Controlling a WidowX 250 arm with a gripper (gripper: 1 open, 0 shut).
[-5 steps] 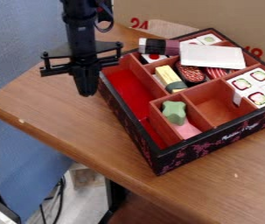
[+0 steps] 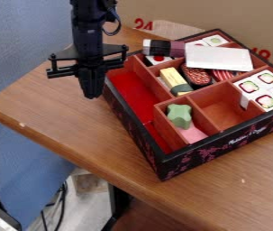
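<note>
My black gripper (image 2: 90, 83) hangs at the upper left, just outside the left wall of a dark bento box (image 2: 160, 161) with red compartments. Its finger state is hard to make out. In the box are a green piece (image 2: 178, 115), a pink piece (image 2: 192, 135), a yellow piece (image 2: 175, 78), sushi-roll pieces (image 2: 265, 90), a meat-like piece (image 2: 193, 75) and a white lid-like slab (image 2: 219, 58). The long left compartment (image 2: 139, 95) shows bare red.
The wooden table (image 2: 67, 117) is bare left of and in front of the box. Its left edge borders a blue surface (image 2: 13, 72). A cardboard sheet (image 2: 235, 18) stands behind.
My gripper has shifted very slightly to the right. The box and its contents look unchanged.
</note>
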